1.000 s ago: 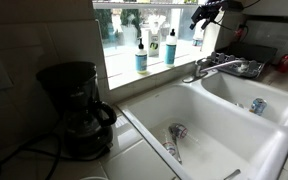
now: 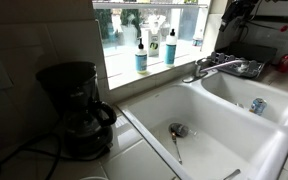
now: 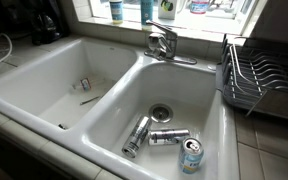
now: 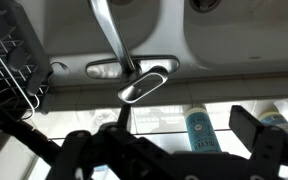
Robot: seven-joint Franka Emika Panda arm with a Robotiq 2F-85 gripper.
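Note:
My gripper is open over the back of the sink, and nothing shows between its fingers. The faucet (image 4: pixel 142 82) and a blue-labelled soap bottle (image 4: pixel 200 132) lie below it in the wrist view. Dark parts of the arm (image 2: pixel 234 14) show at the upper right in exterior view 1. Two silvery cans, one farther left (image 3: pixel 137 136) and one beside the drain (image 3: pixel 170 136), lie in the right basin (image 3: pixel 209 125). A blue-and-white can (image 3: pixel 191 156) stands nearer the front. The left basin (image 3: pixel 44 80) holds a small metallic item (image 3: pixel 84 84) and a thin utensil-like piece (image 3: pixel 89 100).
A metal dish rack (image 3: pixel 259 75) borders the sink on the right. Bottles (image 2: pixel 141 57) line the window sill. A black coffee maker (image 2: pixel 81 115) occupies the counter at the other end. The space above both basins is clear.
The arm has moved rightward along the top of exterior view 1, away from the window. Items around the near basin's drain look slightly different, though the view is too small to tell how.

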